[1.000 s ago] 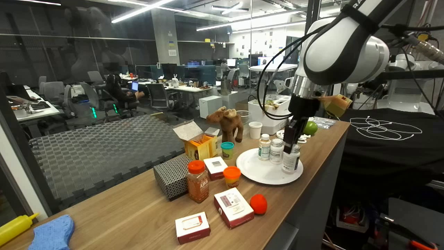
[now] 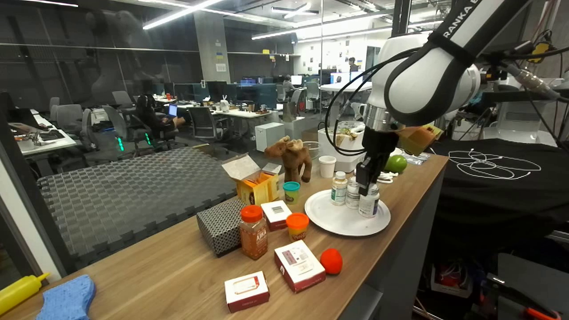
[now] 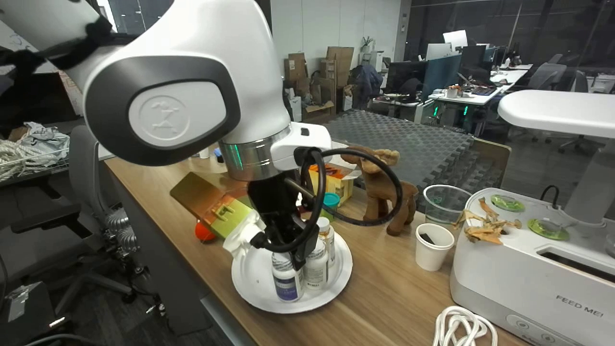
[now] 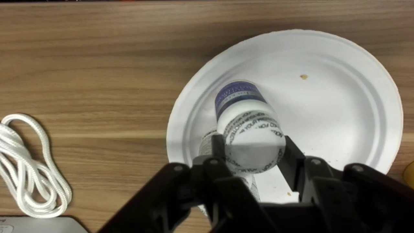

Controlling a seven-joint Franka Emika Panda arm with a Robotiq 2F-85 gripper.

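A white bottle with a purple label is between the fingers of my gripper, which is shut around its cap end. In exterior view 1 this same bottle is at the near right part of the round white plate, upright or nearly so. Two more white bottles share the plate: a middle bottle right beside the held one, and a bottle with a green label farther left. The wrist view shows the middle bottle mostly hidden behind my fingers. Whether the held bottle's base touches the plate, I cannot tell.
Left of the plate stand an orange-lidded tub, a teal-lidded tub and a toy moose. A paper cup, white cord and white planter occupy the other side. The counter's edge runs close to the plate.
My gripper and the held bottle have shifted slightly left in exterior view 1, closer to the middle bottle. The plate has slid a little to the right.
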